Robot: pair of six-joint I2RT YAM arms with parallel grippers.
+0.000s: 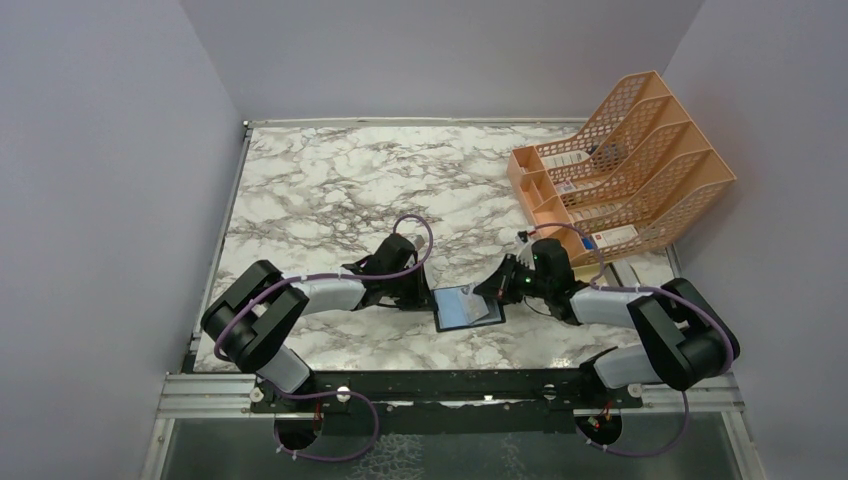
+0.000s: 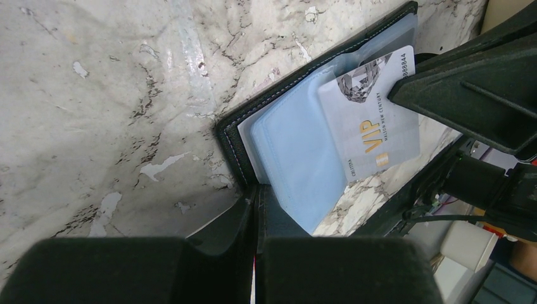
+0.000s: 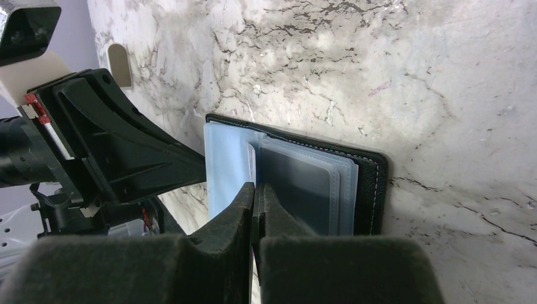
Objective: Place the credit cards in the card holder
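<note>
The card holder, black-edged with pale blue clear sleeves, lies on the table between my grippers. My right gripper is shut on a white VIP credit card, which appears edge-on in the right wrist view. The card leans over the holder's sleeves, its lower part overlapping a raised blue sleeve in the left wrist view. Whether it is inside a pocket cannot be seen. At the holder's left edge, my left gripper has its fingertips close together by a corner. Whether they pinch the holder is unclear.
An orange slotted rack with several items inside stands at the back right. Left and behind the arms, the marble-patterned table is bare. A dark rail runs along the front edge.
</note>
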